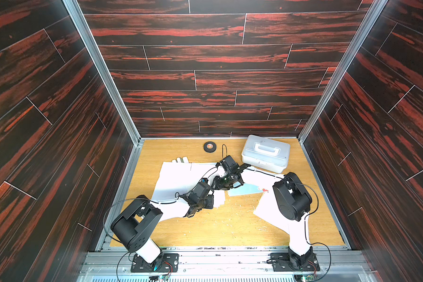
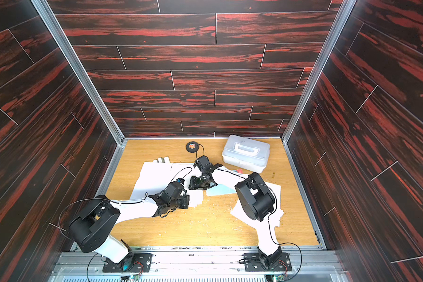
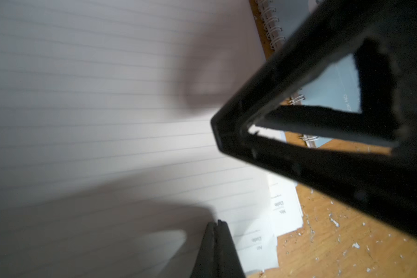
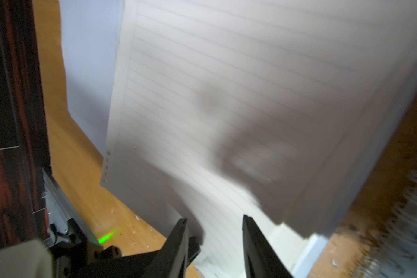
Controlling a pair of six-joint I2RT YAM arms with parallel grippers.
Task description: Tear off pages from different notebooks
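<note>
An open lined notebook (image 1: 171,181) lies on the left half of the table, its right-hand pages under both grippers. My left gripper is shut over the lower right part of the lined page (image 3: 125,115); whether paper is pinched in its tips cannot be made out. Page corners fan out beyond it, staggered. In the right wrist view my right gripper holds its fingers apart at the notebook's right edge, with a curled lined page (image 4: 245,120) lifted beyond them. Just to the right lies a pale blue spiral notebook (image 3: 329,83), partly under the right arm.
Loose white sheets (image 1: 268,211) lie on the right, beneath the right arm. A clear lidded box (image 1: 266,152) stands at the back right, with a black tape roll (image 1: 210,146) at the back middle. Paper scraps litter the otherwise clear front table.
</note>
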